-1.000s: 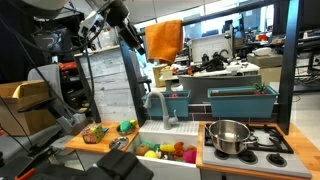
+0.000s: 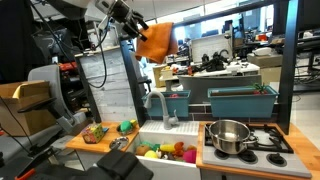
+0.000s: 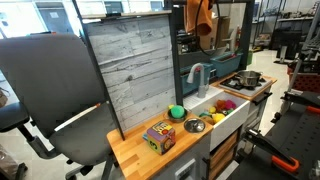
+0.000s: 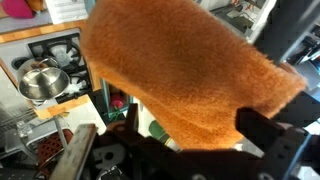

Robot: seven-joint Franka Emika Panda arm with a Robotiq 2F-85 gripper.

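An orange towel (image 2: pixel 158 43) hangs from the dark rail high above the counter. My gripper (image 2: pixel 141 32) is up at the towel's left edge. In the wrist view the towel (image 4: pixel 185 65) fills much of the picture, and my open gripper has its two dark fingers wide apart with orange cloth showing in front of and between them. Whether the fingers touch the cloth I cannot tell. Part of the towel (image 3: pixel 206 18) also shows at the top of exterior view 2.
Below are a steel pot (image 2: pixel 230 135) on the stove (image 2: pixel 265 150), a faucet (image 2: pixel 159 108), and a sink basin holding several colourful toy foods (image 2: pixel 168 152). A patterned box (image 3: pixel 159 136) and a green bowl (image 3: pixel 177 112) stand on the wooden counter. Blue bins line the back.
Over the last second my gripper has risen to the towel's left edge. The towel now looks shifted a little to the left and slanted, where it hung straighter before.
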